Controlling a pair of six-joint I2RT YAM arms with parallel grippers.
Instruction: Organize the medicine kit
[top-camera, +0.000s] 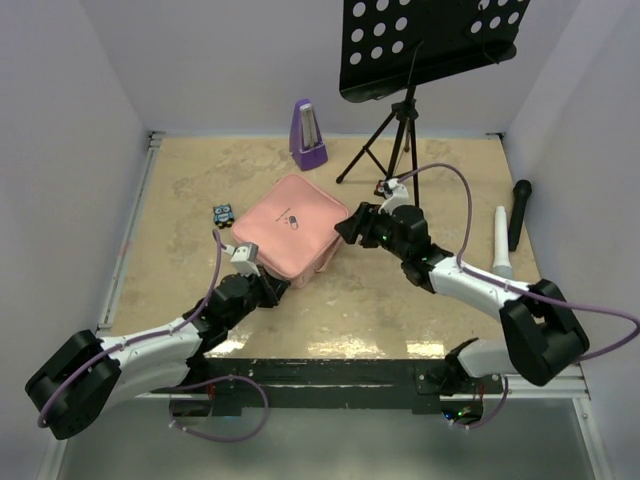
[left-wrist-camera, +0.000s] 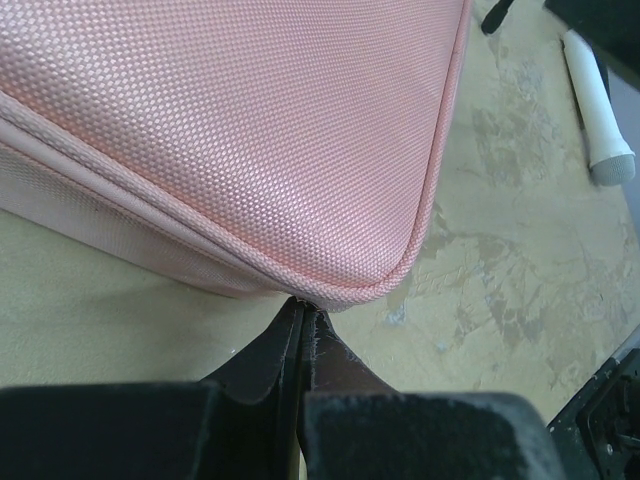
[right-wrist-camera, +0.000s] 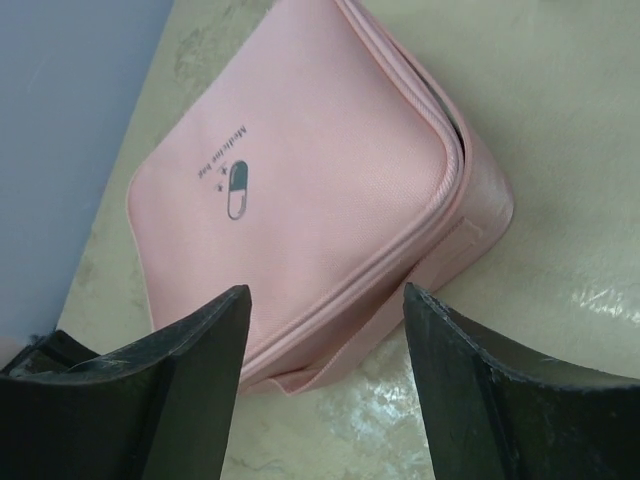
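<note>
The pink medicine kit (top-camera: 288, 220) lies closed on the table, a pill emblem and small print on its lid (right-wrist-camera: 280, 160). My left gripper is shut at the kit's near corner, just under the piped edge; whether any fabric is between its tips is hidden. In the top view my right gripper (top-camera: 355, 228) stands by the kit's right edge. In the right wrist view its two fingers are open and wide apart, facing the kit's side with its loose strip along the zipper edge.
A purple metronome (top-camera: 308, 140) and a black music stand (top-camera: 430, 40) stand at the back. A small dark gadget (top-camera: 223, 215) lies left of the kit, white (top-camera: 501, 240) and black (top-camera: 518, 215) microphones at the right. Bare table (top-camera: 350, 320) is in front.
</note>
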